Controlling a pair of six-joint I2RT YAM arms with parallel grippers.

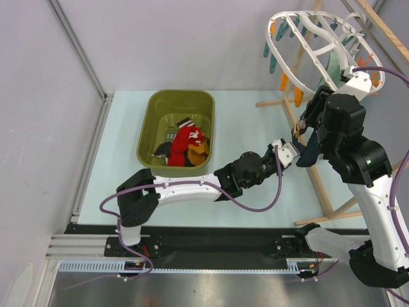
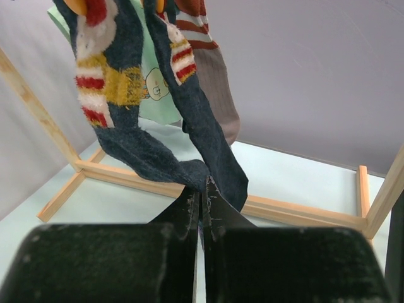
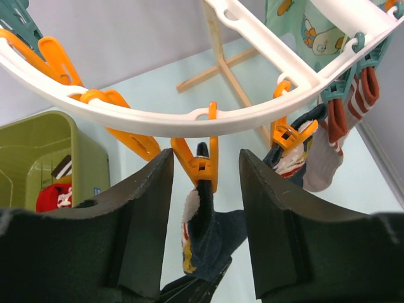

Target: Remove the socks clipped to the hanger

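Note:
In the left wrist view my left gripper is shut on the lower end of a dark sock with a yellow, red and white pattern [image 2: 129,148]. That sock [image 3: 202,233] hangs from an orange clip [image 3: 203,170] on the white hanger [image 3: 158,124]. My right gripper is part open, one finger on each side of this clip, with gaps showing. A second patterned sock [image 3: 293,158] hangs from another orange clip [image 3: 293,136]. In the top view, my left gripper [image 1: 289,151] sits below the right gripper [image 1: 313,105], which covers part of the socks.
An olive bin [image 1: 146,131] holding red, mustard and dark socks stands on the white table [image 1: 118,192]. Brown striped socks [image 3: 331,145] and a green cloth [image 3: 322,31] hang further back. A wooden stand [image 1: 319,192] supports the hanger.

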